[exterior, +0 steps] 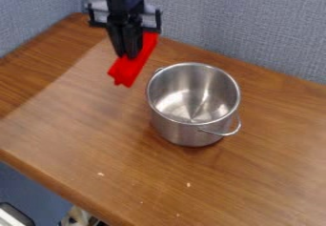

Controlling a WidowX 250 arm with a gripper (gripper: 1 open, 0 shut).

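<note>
My gripper [128, 46] hangs at the upper left of the camera view, shut on a red block [132, 66] that is tilted and partly hidden behind the dark fingers. The block is left of and above a steel pot [193, 115] with a wire handle; whether it touches the table cannot be told. The pot stands upright, and no object shows inside it.
The wooden table [95, 149] has free room at the left, front and right. Grey padded walls [249, 30] border it at the back and upper left. Some small gear sits below the front-left edge.
</note>
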